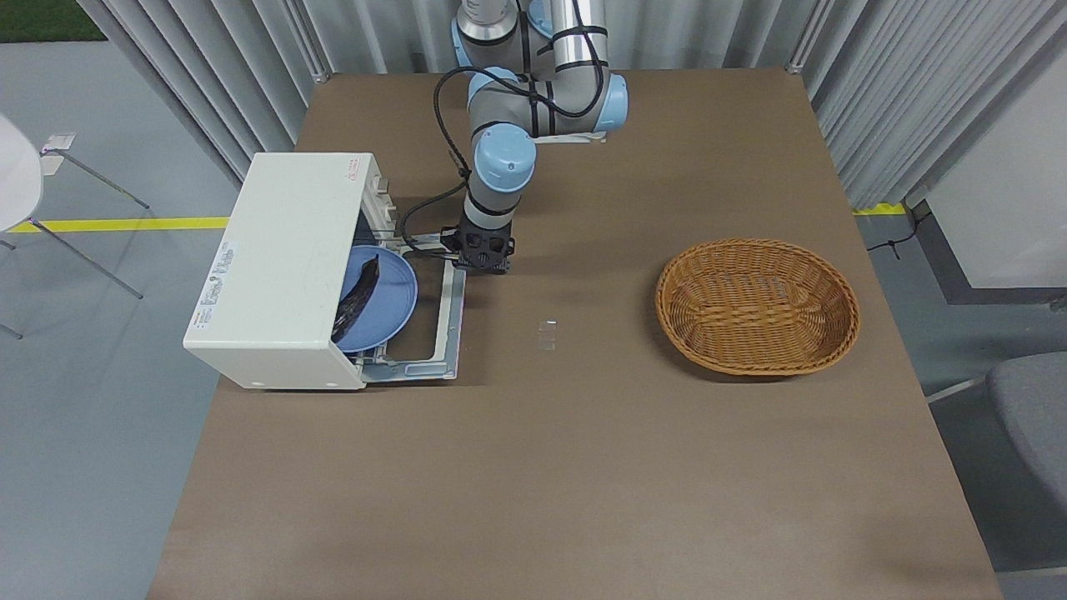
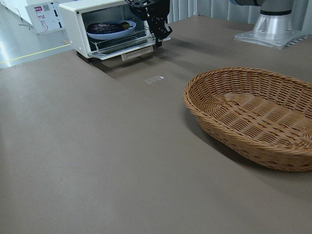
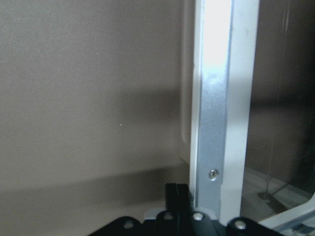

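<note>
A white toaster oven [image 1: 260, 270] stands on the left of the table with its glass door [image 1: 448, 350] folded down. A blue plate [image 1: 393, 300] holding a dark eggplant [image 1: 355, 298] sits at its opening. My gripper is at the door's outer edge; in the wrist view its dark fingertips touch or nearly touch the metal strip, and appear close together, with nothing clearly between them. In the camera left view it hangs just beside the door, low over the table.
An empty oval wicker basket [image 1: 757, 305] rests on the right of the table [image 1: 590, 470]. The front and middle of the table are clear. The robot's base [image 2: 270, 34] stands at the back.
</note>
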